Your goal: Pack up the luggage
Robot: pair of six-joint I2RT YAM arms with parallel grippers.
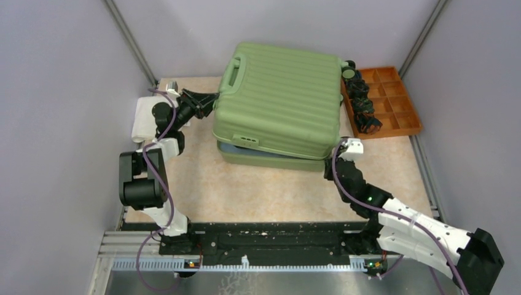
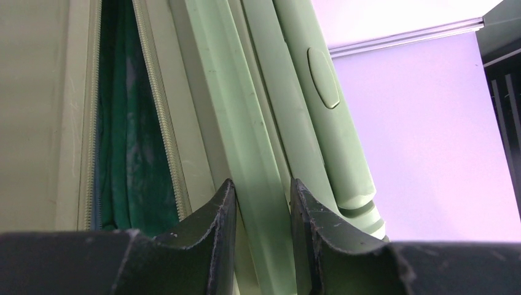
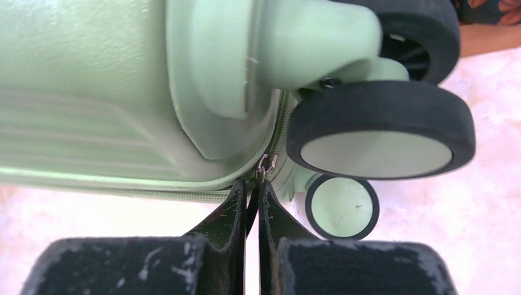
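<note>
The green suitcase [image 1: 276, 98] lies with its lid lowered over the base, a gap showing along the front edge. My left gripper is at the suitcase's left end, fingers part open around a pale green edge strip, with zipper and dark green lining beside it. My right gripper is shut at the front right corner, beside a wheel [image 3: 375, 150]; its fingertips are at a metal zipper pull [image 3: 266, 162], with a thin dark strip between or behind them.
A wooden compartment tray [image 1: 393, 107] with dark folded items stands at the back right. A white cloth [image 1: 145, 117] lies at the left. The front of the table is clear.
</note>
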